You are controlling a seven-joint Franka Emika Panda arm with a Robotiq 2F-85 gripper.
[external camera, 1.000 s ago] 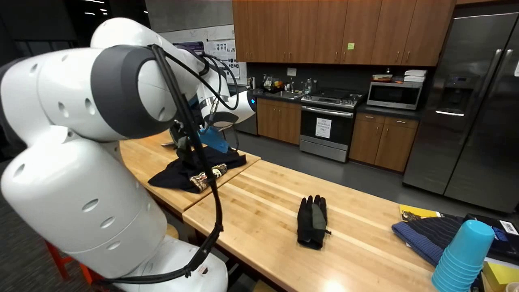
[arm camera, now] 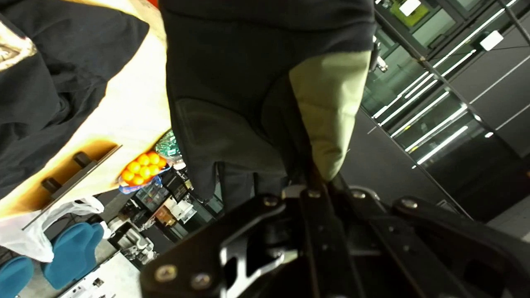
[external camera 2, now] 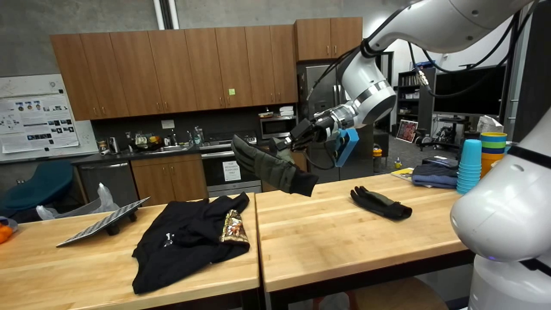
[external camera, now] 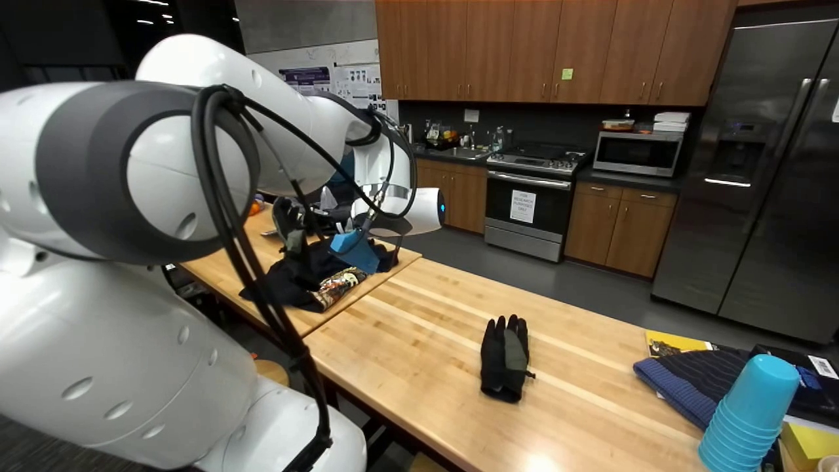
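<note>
A dark glove with an olive panel (external camera 2: 268,164) hangs in the air, with my gripper (external camera 2: 289,146) shut on it near the thumb side. In the wrist view that glove (arm camera: 223,74) fills the upper middle, and its thumb (arm camera: 330,109) runs down into my gripper; the fingertips are partly hidden there. A second black glove (external camera 2: 381,203) lies on the right-hand wooden table (external camera 2: 310,243), apart from the gripper. In exterior view 1 this glove (external camera: 505,358) lies with its fingers toward the far side, while the arm and cables partly cover the held one.
A black shirt (external camera 2: 191,232) lies spread on the left table, beside a tilted grey panel (external camera 2: 103,224). Stacked blue cups (external camera: 751,409) and a dark knit hat (external camera: 692,377) stand at the right end. Table surface around the lying glove is clear.
The arm has swung and its wrist has shifted rightward in exterior view 1, with the gripper still over the shirt area. The lying glove and the cups have stayed put.
</note>
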